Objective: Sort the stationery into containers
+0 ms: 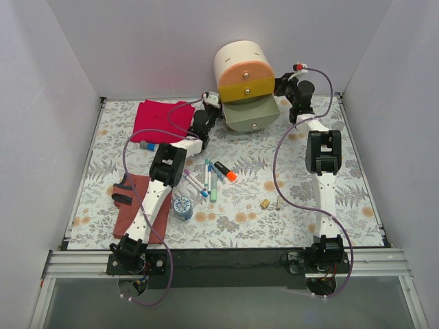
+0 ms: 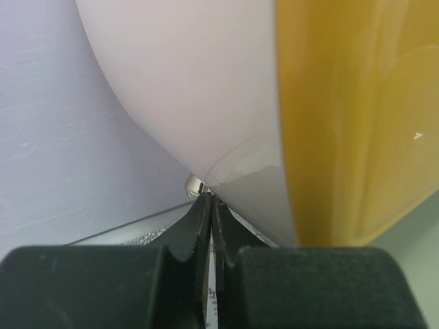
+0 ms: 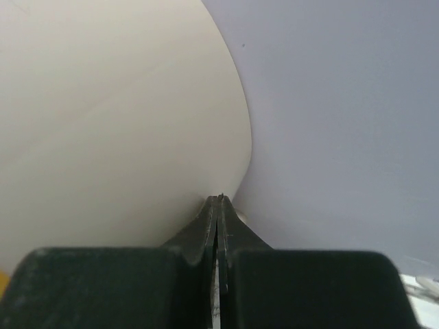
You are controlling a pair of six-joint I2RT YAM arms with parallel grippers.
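At the back of the table stands a drawer box point(image 1: 239, 55) with a rounded cream top, a yellow middle drawer point(image 1: 236, 92) and a pale green bottom drawer point(image 1: 254, 125). The green drawer sticks out at the front and looks empty inside. My left gripper is shut beside the box's left side, nothing showing between its fingers. On the other side my right gripper is shut too, close to the cream wall point(image 3: 130, 123). Pens point(image 1: 195, 180), a black-and-orange marker point(image 1: 225, 171) and a green marker point(image 1: 213, 190) lie mid-table.
A red cloth point(image 1: 154, 120) lies at the back left, a dark red pouch point(image 1: 130, 205) at the front left. Nearby are a blue round tin point(image 1: 183, 207) and a small yellow block point(image 1: 265, 203). The front right of the table is mostly clear.
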